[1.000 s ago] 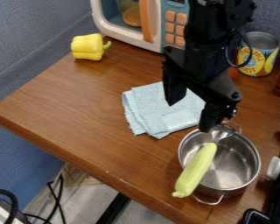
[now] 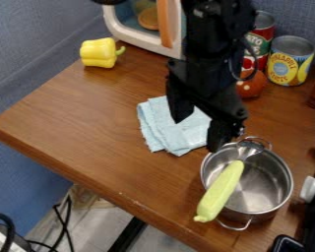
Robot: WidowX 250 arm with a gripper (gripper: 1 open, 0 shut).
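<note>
The black gripper (image 2: 200, 123) hangs above the light blue folded cloth (image 2: 163, 133), with its lower finger just over the back rim of a steel pot. The pot (image 2: 266, 182) stands at the right front of the wooden table, and a pale yellow-green corn cob (image 2: 220, 192) leans in it across the front rim. Whether the gripper is open or shut is hard to tell from this view.
A yellow pepper (image 2: 99, 55) lies at the back left. A toy microwave (image 2: 141, 28), cans (image 2: 290, 61) and a red tomato (image 2: 250, 86) stand at the back. The table's left half (image 2: 82, 118) is otherwise clear.
The arm and gripper have shifted left, uncovering cans and the tomato at the back right. The pot, corn and cloth look unmoved.
</note>
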